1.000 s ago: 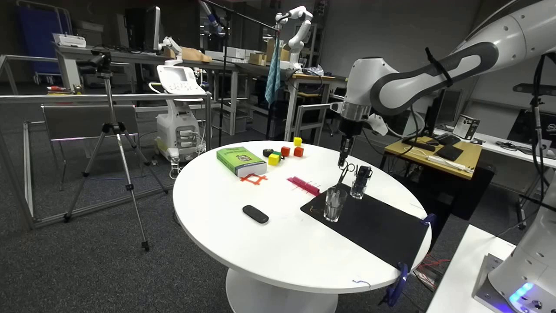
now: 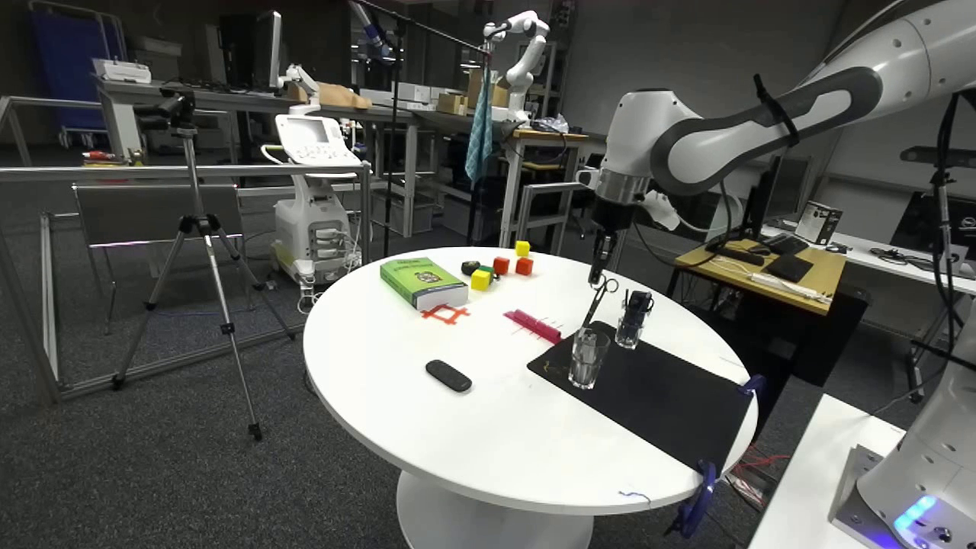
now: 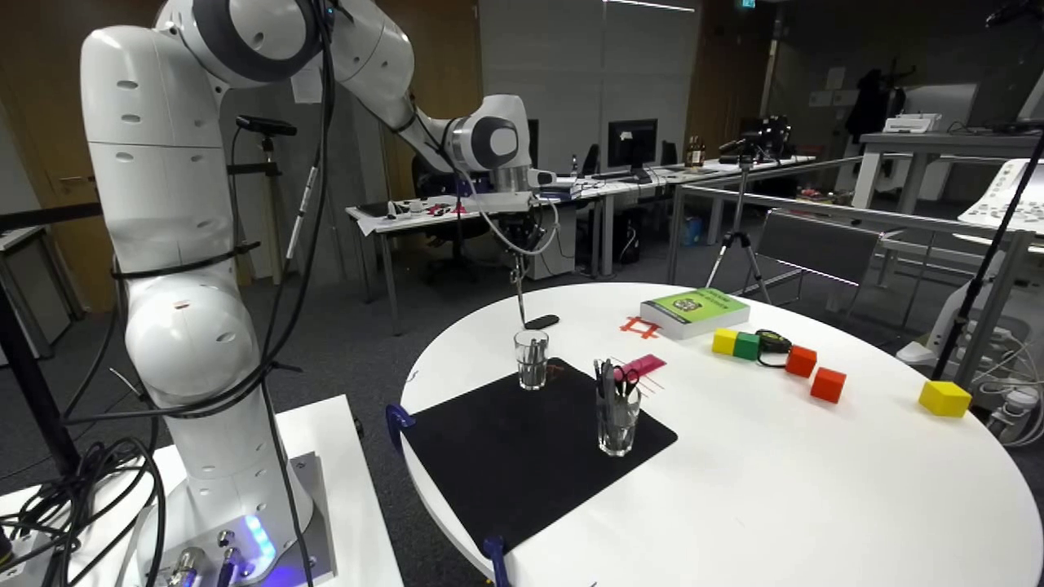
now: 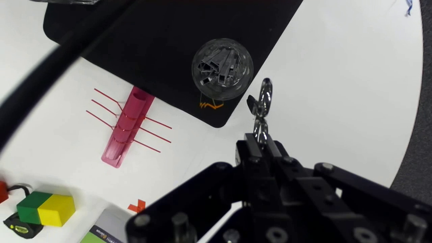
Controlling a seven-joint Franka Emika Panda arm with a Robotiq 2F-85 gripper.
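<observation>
My gripper (image 2: 596, 276) is shut on a metal scissors-like tool (image 2: 597, 300), which hangs tip down above the table. In the wrist view, one shiny finger ring of the tool (image 4: 265, 97) sticks out past my gripper, and the other lies at the fingertips. Exterior view 2 shows the tool (image 3: 519, 295) as a thin upright shape. Near it on the black mat (image 2: 672, 393) stand two clear glasses: one glass (image 4: 222, 69) with several grey strips inside, and a second glass (image 3: 617, 421) filled with dark-handled tools.
A pink holder with thin red rods (image 4: 128, 125) lies beside the mat. Also on the round white table (image 2: 384, 366) are a black remote-like object (image 2: 448, 375), a green book (image 2: 425, 282), a tape measure (image 4: 23, 226) and several coloured cubes (image 3: 827, 385). The right table area (image 4: 344, 101) in the wrist view is clear.
My gripper has risen and shifted slightly left in exterior view 1.
</observation>
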